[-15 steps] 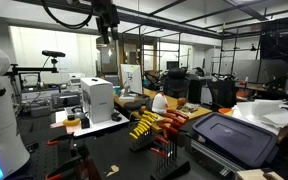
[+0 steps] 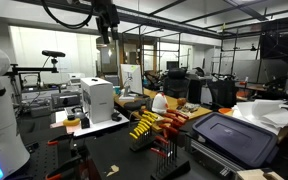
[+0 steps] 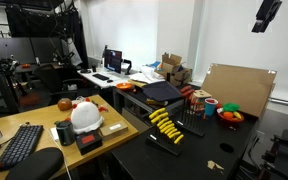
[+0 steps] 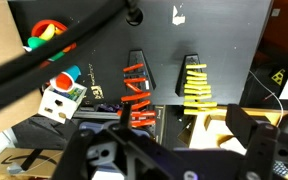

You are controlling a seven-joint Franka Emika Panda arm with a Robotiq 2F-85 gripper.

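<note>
A row of yellow pieces (image 2: 144,125) stands on a dark holder on the black table, and they show from above in the wrist view as yellow bars (image 4: 197,88). Beside it is a second holder with red-orange pieces (image 2: 172,118), seen from overhead as red bars (image 4: 137,90). My gripper (image 2: 106,32) hangs high above the table at the upper left, well clear of both rows. At the top right of exterior view 2 the gripper (image 3: 265,22) appears small and dark. Its finger spacing is too unclear to judge, and no object is visible in it.
A dark navy lidded tray (image 2: 232,137) lies at the right. A white box (image 2: 98,100) stands at the left. In exterior view 2 an orange bowl (image 3: 230,117) holds colourful items, with a blue-and-red cup (image 3: 210,106) to the left of it. The black table has bare room in front.
</note>
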